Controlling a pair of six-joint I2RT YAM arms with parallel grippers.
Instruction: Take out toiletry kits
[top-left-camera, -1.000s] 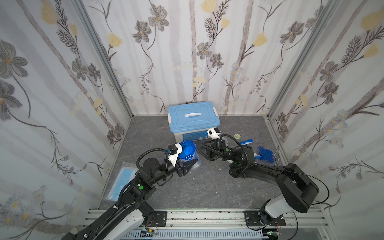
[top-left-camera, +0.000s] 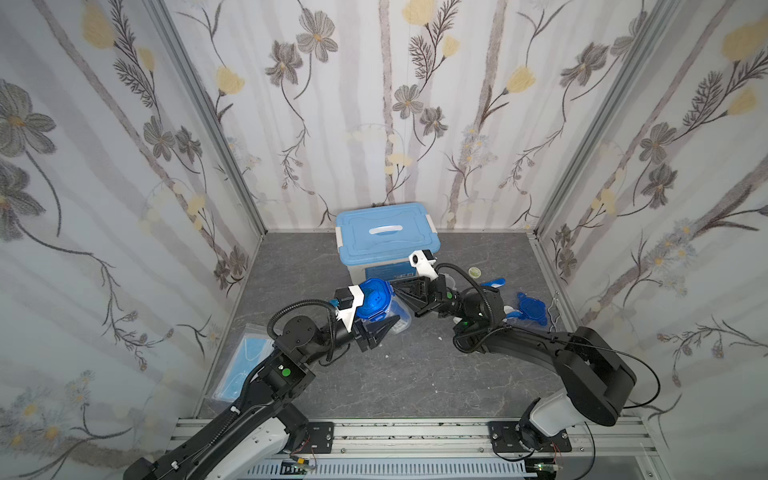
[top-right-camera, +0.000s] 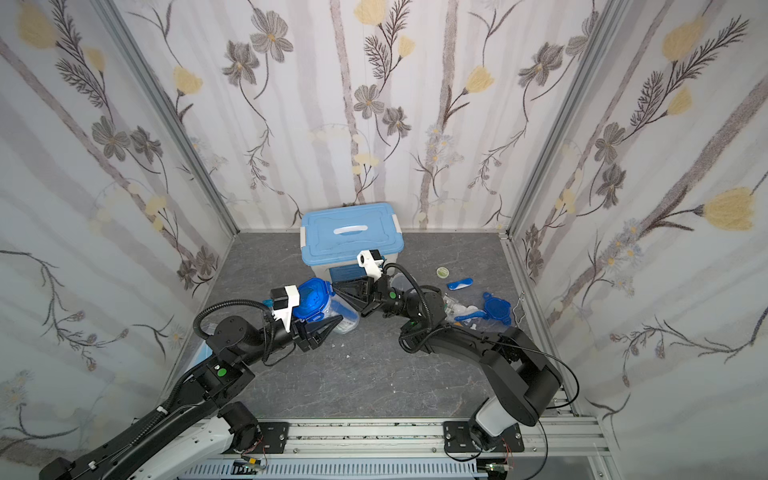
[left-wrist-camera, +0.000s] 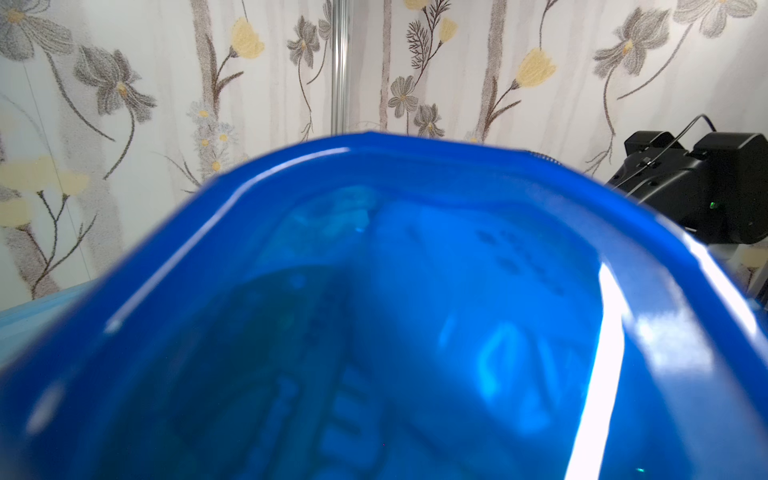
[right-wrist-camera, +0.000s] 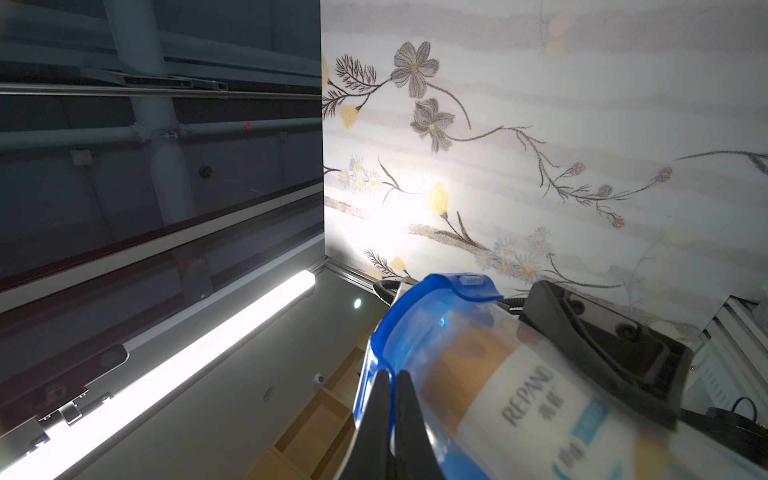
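Observation:
A toiletry kit, a clear container with a tilted blue lid (top-left-camera: 374, 299), is beside my left gripper (top-left-camera: 379, 329). Its clear body (top-right-camera: 345, 315) extends to the right of the lid. In the left wrist view, the blue lid (left-wrist-camera: 448, 240) fills most of the picture and hides the left fingers, so their hold is unclear. From the other side, my right gripper is shut at the lid's edge, a thin blue strip showing between its fingers. Behind them, a labelled bottle (right-wrist-camera: 536, 400) shows through the clear wall.
A storage box with a light blue lid (top-left-camera: 387, 233) stands at the back. Loose items, including a blue piece (top-left-camera: 531, 308), lie right of the right arm. A packet with a blue sheet (top-left-camera: 244, 364) lies at left. The front middle floor is clear.
The right gripper has moved slightly left, to the lid's edge, and its fingers have come together. The kit's clear body now shows farther to the right, while the left arm has barely moved.

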